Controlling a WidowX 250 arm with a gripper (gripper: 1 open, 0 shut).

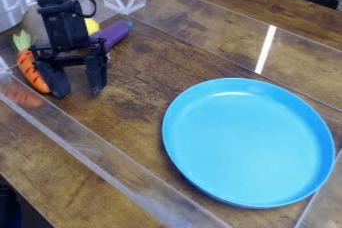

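Note:
My black gripper (pixel 72 72) is low at the upper left, just over the wooden surface, partly covering an orange carrot (pixel 30 68) with a pale green top. A purple eggplant (pixel 112 34) lies behind the gripper, and a yellow item (pixel 91 25) shows behind the arm. Whether anything is between the fingers I cannot tell.
A large blue plate (pixel 247 142) fills the right front of the wooden table (pixel 160 82). Clear plastic walls run along the front left and back right. The middle between gripper and plate is bare.

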